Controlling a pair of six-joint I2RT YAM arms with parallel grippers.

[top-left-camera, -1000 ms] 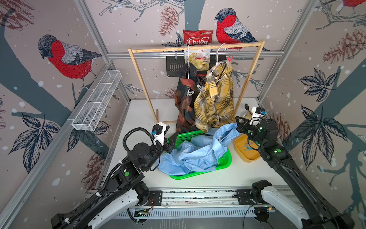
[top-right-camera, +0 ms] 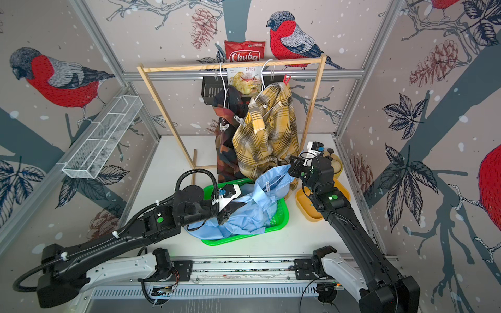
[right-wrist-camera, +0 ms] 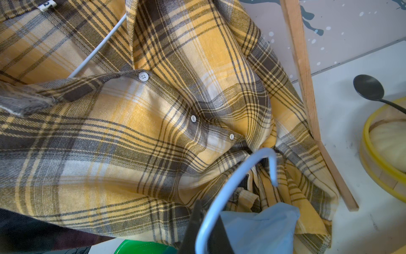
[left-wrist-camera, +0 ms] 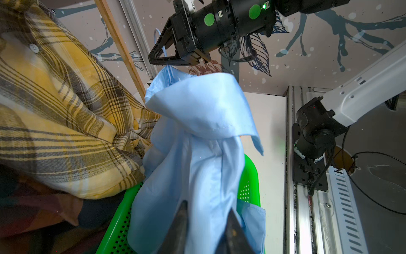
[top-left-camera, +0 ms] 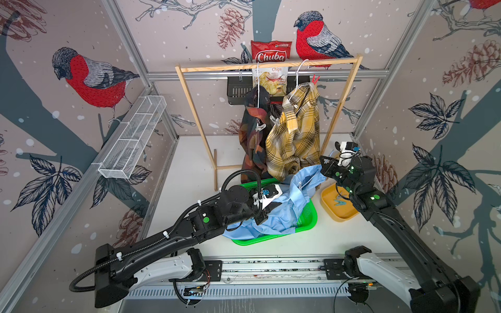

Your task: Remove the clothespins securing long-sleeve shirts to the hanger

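A light blue shirt [top-left-camera: 284,208] lies bunched in the green basket [top-left-camera: 271,240], its upper end raised at my right gripper [top-left-camera: 324,166], which is shut on the shirt's pale blue hanger [right-wrist-camera: 228,184]. My left gripper [top-left-camera: 261,214] is low over the shirt's left part, its blurred fingers around blue cloth in the left wrist view, part open. A small pale clip shows on the blue shirt [top-right-camera: 267,185]. A yellow plaid shirt [top-right-camera: 266,130] and a dark patterned shirt [top-right-camera: 224,146] hang on the wooden rack [top-right-camera: 188,66], with white clips visible near their upper halves.
An orange tray [top-left-camera: 339,211] with small blue items stands at the right, beside a yellow container with a dark spoon [right-wrist-camera: 368,86]. A wire shelf [top-left-camera: 125,140] is on the left wall. Some bare table shows left of the basket.
My left gripper has swung right and down onto the blue shirt and turned. My right gripper moved slightly left from one second ago, with the shirt's raised end.
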